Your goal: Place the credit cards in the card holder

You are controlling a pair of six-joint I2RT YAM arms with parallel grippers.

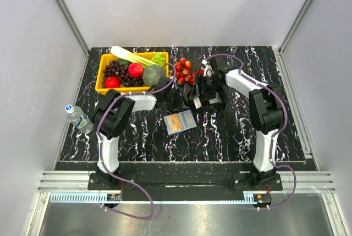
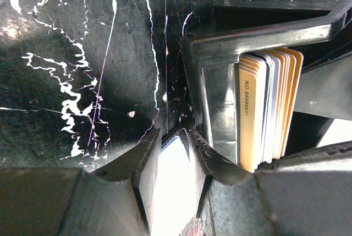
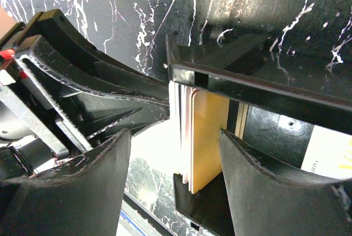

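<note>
A black box stands on its tray-like base, holding several gold and silver credit cards on edge. The card holder lies opened flat in front of it, with an orange card in its left side. My left gripper is beside the box with a narrow gap between its fingers; something pale shows through the gap, and I cannot tell what it is. My right gripper is parted over the box, with the card stack in the gap between its fingers. Its right fingertip is close to a gold card.
At the back left sits a yellow crate of fruit and vegetables, with red fruit beside it. A water bottle stands at the left edge. The front and right of the dark table are clear.
</note>
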